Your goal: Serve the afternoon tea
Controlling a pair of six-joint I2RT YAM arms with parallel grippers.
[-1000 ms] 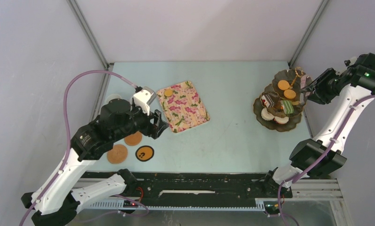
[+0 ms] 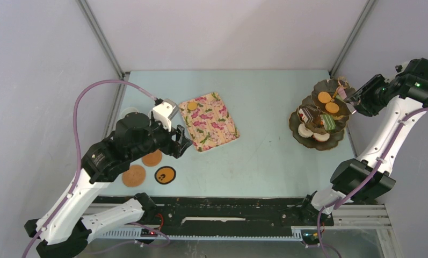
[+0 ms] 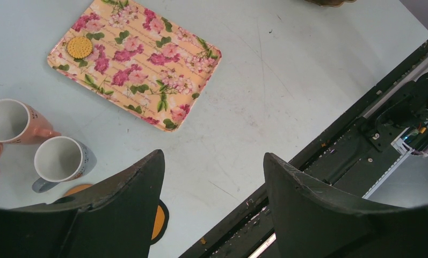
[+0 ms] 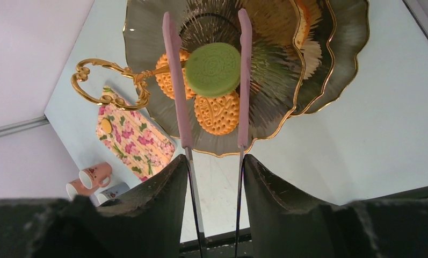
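At the right, a tiered stand (image 2: 293, 128) carries biscuits, cakes and a green macaron (image 4: 212, 70) near its golden handle (image 4: 107, 99). My right gripper, beside the top tier, is shut on pink-tipped tongs (image 4: 180, 97). Their two arms straddle the macaron very closely; whether they press on it I cannot tell. Two round biscuits (image 4: 217, 113) lie by the macaron. My left gripper is open and empty, above the table's left side. A flowered tray (image 3: 147, 64) bears a single yellow biscuit (image 3: 80, 47).
Pink mugs (image 3: 34, 126) and a white mug (image 3: 58, 158) stand close together on the left. Round coasters (image 2: 133, 176) lie near the front left, under the left arm. Between tray and stand the table (image 2: 262, 123) is bare.
The right gripper and its tongs have shifted slightly at the top tier, and the tongs' arms look closer together. Left arm, tray and mugs have stayed put.
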